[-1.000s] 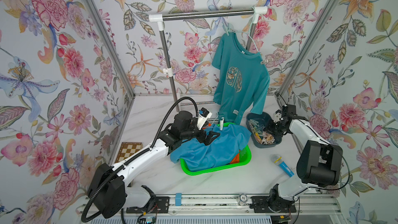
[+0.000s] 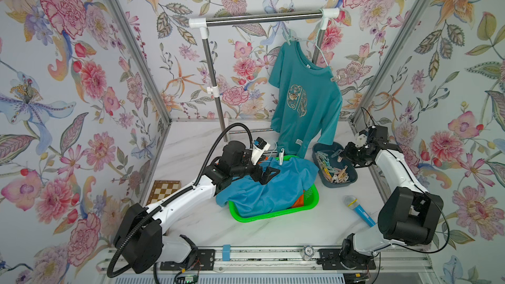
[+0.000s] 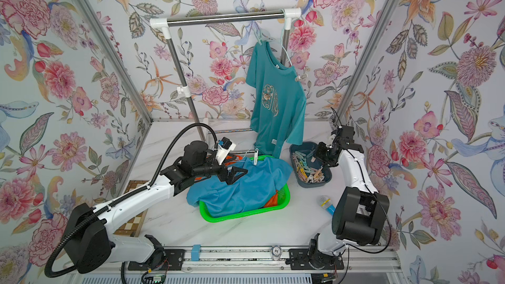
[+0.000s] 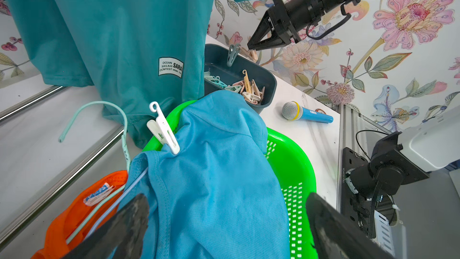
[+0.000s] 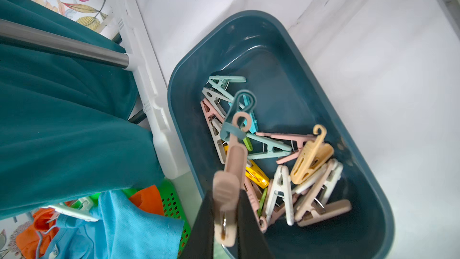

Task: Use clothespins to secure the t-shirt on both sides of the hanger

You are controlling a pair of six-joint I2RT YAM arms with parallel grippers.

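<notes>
A teal T-shirt (image 2: pixel 302 100) hangs from a hanger on the metal rack, with a pale clothespin (image 2: pixel 334 78) at its right shoulder; the other shoulder's fastening is too small to tell. My right gripper (image 2: pixel 347 153) is raised over the dark bin (image 5: pixel 306 86) of clothespins, shut on a pink clothespin (image 5: pixel 230 182); a grey-teal clip (image 5: pixel 242 97) shows at that pin's far end. My left gripper (image 2: pixel 265 171) hovers open over blue cloth (image 4: pixel 210 177) in the green basket (image 4: pixel 301 172), with nothing held.
The rack's top bar (image 2: pixel 263 17) spans the back. A white clothespin (image 4: pixel 163 129) sits at the basket's back. A blue microphone (image 4: pixel 311 114) lies in front of the bin, and a checkered board (image 2: pixel 163 189) at left.
My right gripper has risen out of the bin, bringing the pink clothespin up. The left arm is almost unchanged, and the T-shirt has not moved.
</notes>
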